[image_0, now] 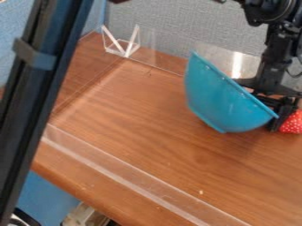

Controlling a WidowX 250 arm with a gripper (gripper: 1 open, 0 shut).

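A teal bowl (222, 101) stands tipped steeply on its side at the right of the wooden table (141, 159). My gripper (276, 110) is low behind the bowl's right edge, at the red, white-speckled object (291, 122); its fingers are dark and partly hidden by the bowl, so I cannot tell whether they are open or shut, or what they hold.
A clear wall or strip runs along the table's left and back edges, with a white bracket (120, 42) at the back left. A black post (35, 79) fills the left foreground. The middle and front of the table are clear.
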